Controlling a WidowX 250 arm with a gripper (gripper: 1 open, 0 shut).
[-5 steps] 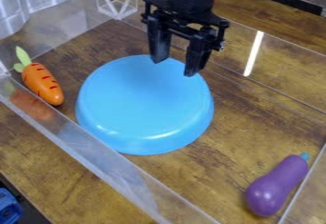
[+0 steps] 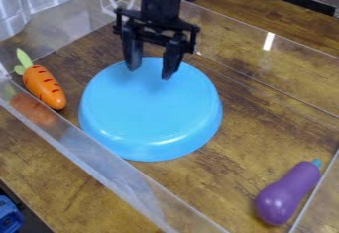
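A black gripper (image 2: 151, 57) hangs over the back of a round blue disc (image 2: 149, 113), its two fingers spread apart with nothing seen between them. At the left lies an orange toy carrot (image 2: 43, 84) with a green top. A purple toy eggplant (image 2: 286, 193) lies at the lower right.
A wooden tray floor (image 2: 245, 98) with clear plastic walls surrounds the objects. The right middle and the area behind the disc are bare. A small blue item (image 2: 7, 215) shows at the bottom left corner, outside the clear wall.
The gripper has moved left across the back of the disc, toward the carrot's side. The disc, carrot and eggplant look unmoved.
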